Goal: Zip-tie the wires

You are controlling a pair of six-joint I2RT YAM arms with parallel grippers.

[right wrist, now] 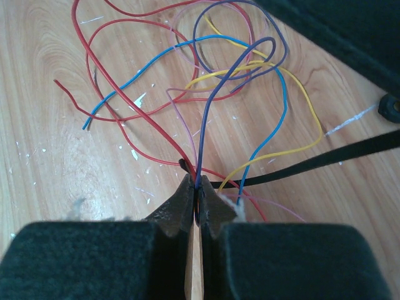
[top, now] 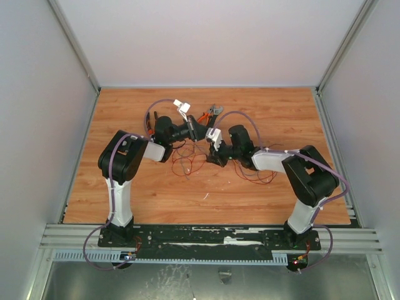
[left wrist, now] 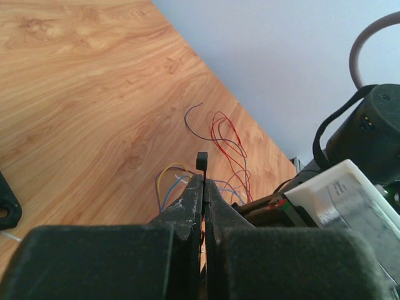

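Note:
My left gripper, above the middle of the table in the top view [top: 204, 134], is shut on a thin black zip tie [left wrist: 202, 161] whose end pokes up between the fingertips. In the right wrist view a black zip tie strip [right wrist: 312, 161] crosses from the right edge and passes among the wires close to my other fingertips. My right gripper is shut on a red wire [right wrist: 134, 106] and a purple wire [right wrist: 205, 119]. Blue [right wrist: 284, 103] and yellow [right wrist: 300, 147] wires run beside those fingertips; whether they are pinched too cannot be told.
Orange-handled pliers [top: 204, 117] lie behind the left gripper. Loose red wires [top: 187, 164] spread on the table left of the right gripper, and more [top: 256, 177] on its right. The front of the table [top: 169, 203] is mostly bare.

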